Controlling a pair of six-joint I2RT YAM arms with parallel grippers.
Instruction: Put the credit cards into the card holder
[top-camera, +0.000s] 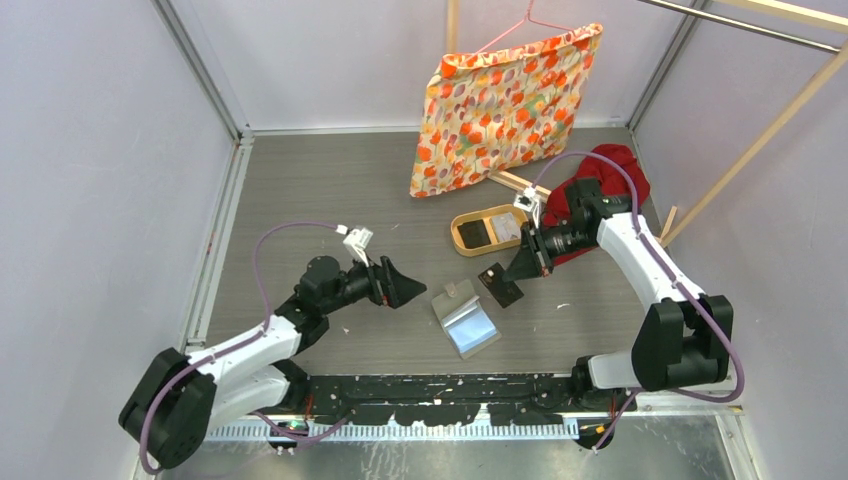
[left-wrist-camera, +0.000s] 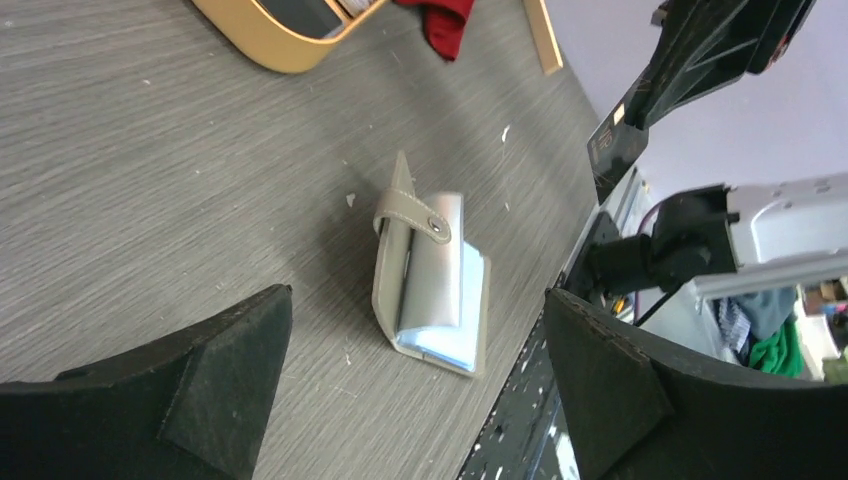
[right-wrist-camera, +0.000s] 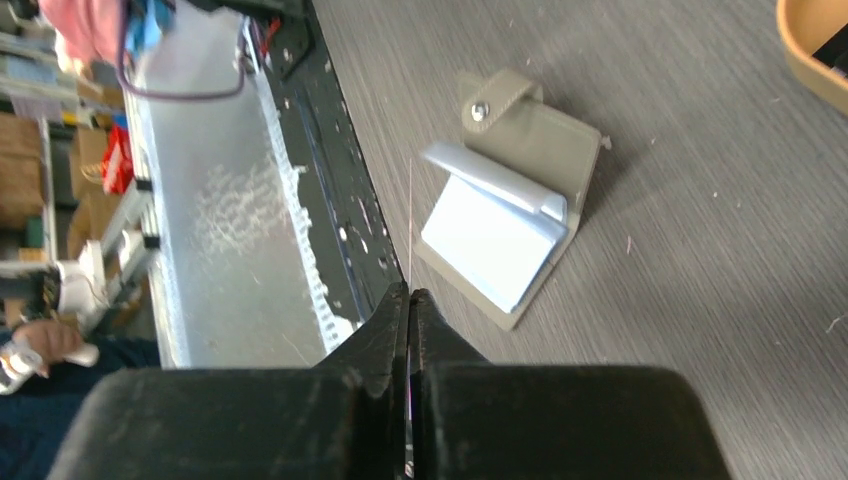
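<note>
The card holder lies unfolded on the table, a beige cover with a strap and clear sleeves. From the left wrist view, its strap stands raised on the far side. A black card is pinched in my right gripper, which is shut on it, up and to the right of the holder. In the right wrist view this card shows edge-on as a thin line above the fingertips. My left gripper is open and empty, left of the holder, its fingers wide apart.
An oval wooden tray behind the holder contains a dark item and a pale item. A red cloth lies at the back right, beside a hanging patterned cloth. Bare table extends behind the left arm.
</note>
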